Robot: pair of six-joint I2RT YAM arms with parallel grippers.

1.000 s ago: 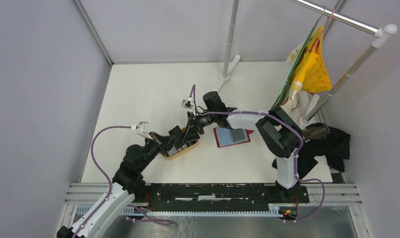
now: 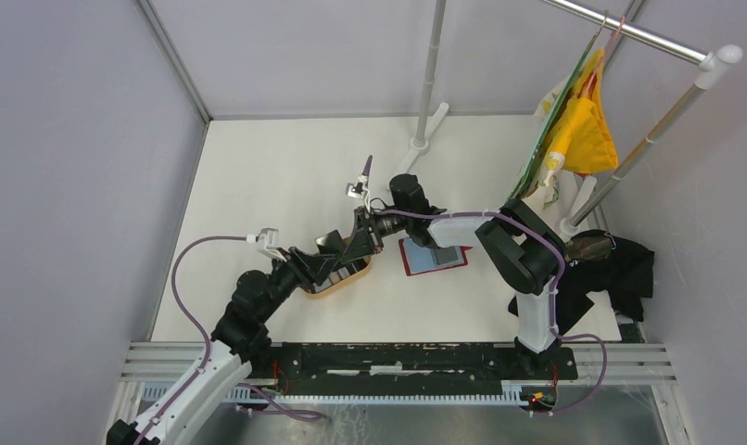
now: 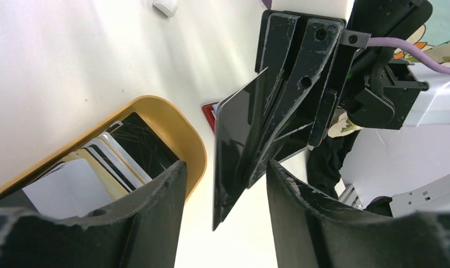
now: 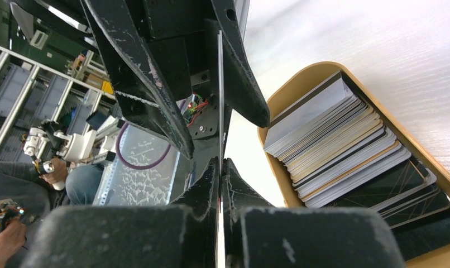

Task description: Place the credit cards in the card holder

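In the left wrist view, a thin black card [image 3: 231,151] stands on edge, held by the right gripper. My right gripper is shut on the card, whose thin edge [image 4: 221,100] rises from between the fingertips. The left gripper stands open, its fingers to either side of the card and apart from it. A flat blue holder with a red border [image 2: 435,267] lies on the table, right of both grippers in the top view, a grey panel on its right part.
Below the grippers sits a tan box [image 4: 307,71] packed with several cards [image 4: 340,139]. White rack poles [image 2: 432,79] stand behind, and a yellow cloth [image 2: 592,134] hangs at the right. Dark fabric [image 2: 620,278] lies at the right edge. The table's left side [image 2: 245,167] is bare.
My right gripper has shifted slightly to the right in the top view during the last second. The left arm and the blue holder look unmoved.
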